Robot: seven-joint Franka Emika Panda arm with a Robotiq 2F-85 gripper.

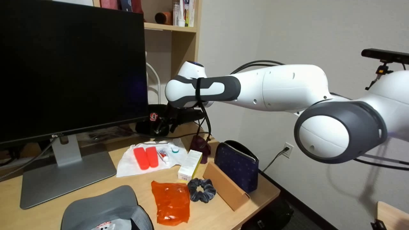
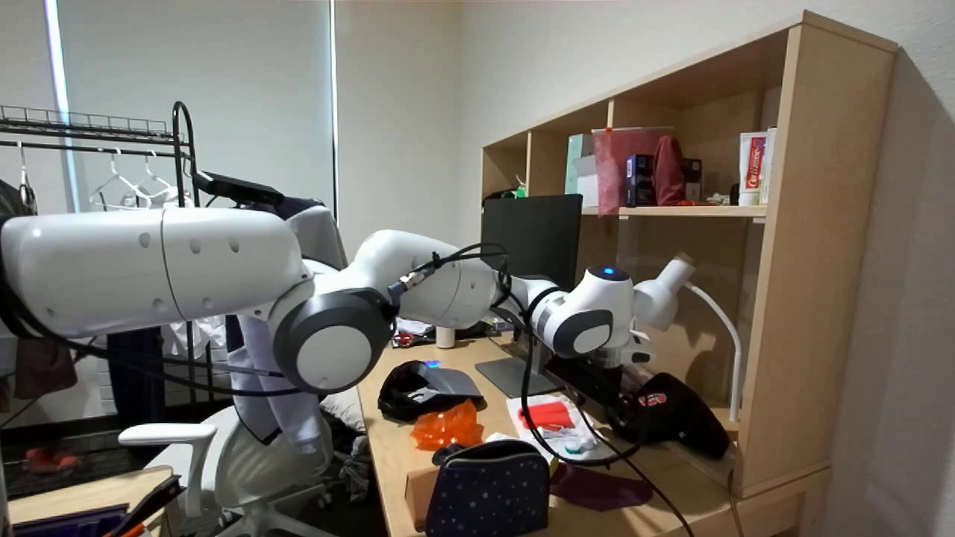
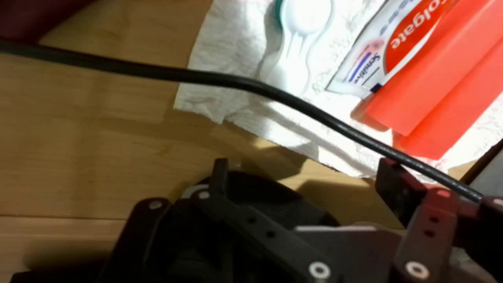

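My gripper is open, its two dark fingertips wide apart in the wrist view. No object is held between them. Beneath it in that view lies a rounded black item, which looks like the black cap (image 2: 671, 407) with a red logo at the back of the desk. In exterior view 1 the hand hangs just in front of that cap (image 1: 153, 118) and partly hides it; contact cannot be judged. Past the fingertips, a white cloth (image 3: 202, 96) carries a white lens case (image 3: 290, 56), a Colgate tube (image 3: 363, 70) and a red two-part case (image 3: 424, 85).
A black cable (image 3: 226, 79) crosses the wrist view above the cloth. The monitor (image 1: 73, 72) stands left of the hand, shelves behind. Nearer the front are a grey cap (image 1: 103, 207), orange bag (image 1: 172, 203), scrunchie (image 1: 201, 190), white box (image 1: 189, 164) and navy pouch (image 1: 237, 166).
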